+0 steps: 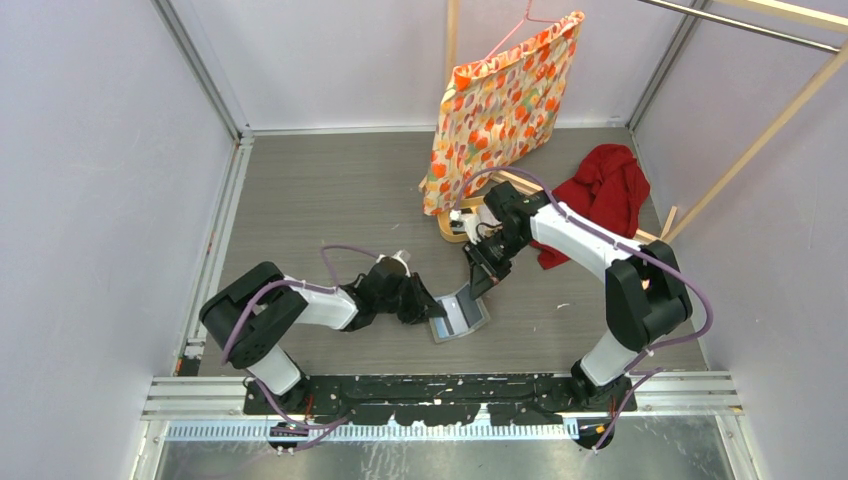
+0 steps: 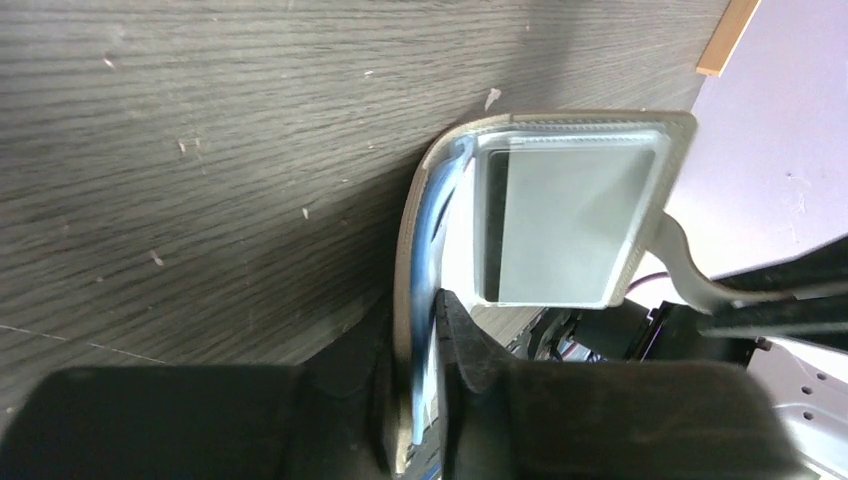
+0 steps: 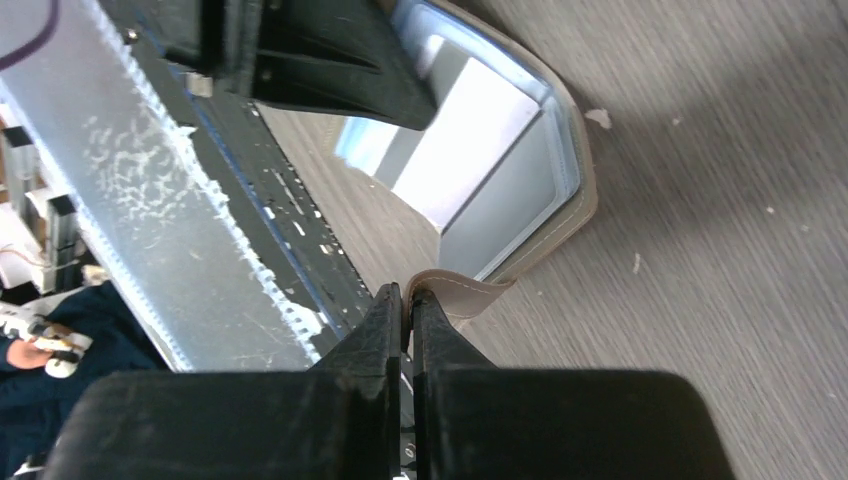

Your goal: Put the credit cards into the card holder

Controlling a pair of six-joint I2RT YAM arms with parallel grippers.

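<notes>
The grey-tan card holder [image 1: 484, 319] lies open between both grippers, its right side tilted up off the table. In the right wrist view, my right gripper is shut on the holder's tan strap [image 3: 458, 291]. My left gripper has its fingers on either side of the holder's left edge [image 2: 432, 215], part open; how firmly they touch it is unclear. A grey clear-windowed panel [image 2: 575, 220] faces the left wrist camera. White and bluish pieces [image 3: 470, 130] sit inside the holder; whether they are cards cannot be told.
A wooden basket [image 1: 449, 228] with dark and light items stands behind the right arm. An orange patterned cloth [image 1: 505, 110] hangs at the back, and a red cloth [image 1: 605, 190] lies back right. Table space left of the basket is bare.
</notes>
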